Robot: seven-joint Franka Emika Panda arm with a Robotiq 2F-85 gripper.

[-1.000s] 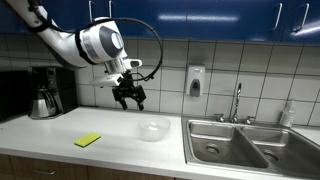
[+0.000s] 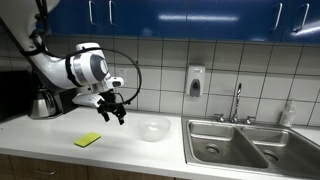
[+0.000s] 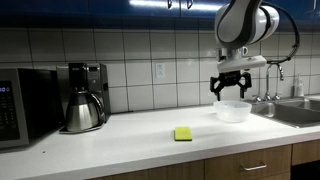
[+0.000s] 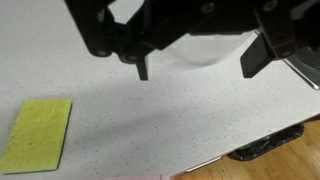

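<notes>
A yellow-green sponge (image 2: 87, 139) lies flat on the white counter; the wrist view has the same sponge (image 4: 38, 135) at its lower left. My gripper (image 2: 111, 116) hangs above the counter, to the right of the sponge, pointing down. Its two dark fingers stand wide apart in the wrist view, and bare counter and part of a bowl show between them. The clear bowl (image 2: 154, 128) rests on the counter to the right of the gripper, near the sink.
A double sink (image 2: 230, 143) with a faucet (image 2: 237, 100) is set in at the right. A coffee maker (image 3: 89, 95) and a microwave (image 3: 25, 105) stand at the far end of the counter. Bare counter (image 3: 130, 130) surrounds the sponge.
The arm has moved left and lower in exterior view 1, away from the bowl and closer to the sponge. Sponge and bowl have stayed where they were.
</notes>
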